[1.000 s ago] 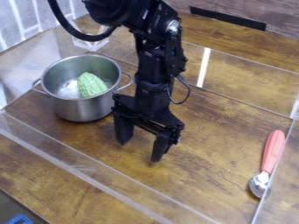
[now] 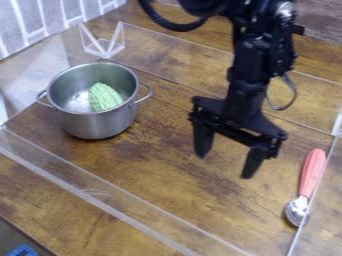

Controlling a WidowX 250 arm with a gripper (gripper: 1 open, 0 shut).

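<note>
The black gripper [image 2: 227,150] hangs over the middle right of the wooden table, open, with nothing visible between its fingers. To its left stands a steel pot [image 2: 91,122] with two handles, holding a pale green striped object [image 2: 110,97] and something white beside it. A scoop with a red handle [image 2: 309,175] and metal head lies at the right, to the right of the gripper and apart from it.
A clear plastic barrier runs along the left and front of the wooden table [image 2: 160,200]. A small blue object [image 2: 16,248] shows at the bottom left corner. The table's middle front is bare.
The arm and gripper have moved right and slightly up in the view, away from the pot toward the scoop. The pot and scoop look unmoved.
</note>
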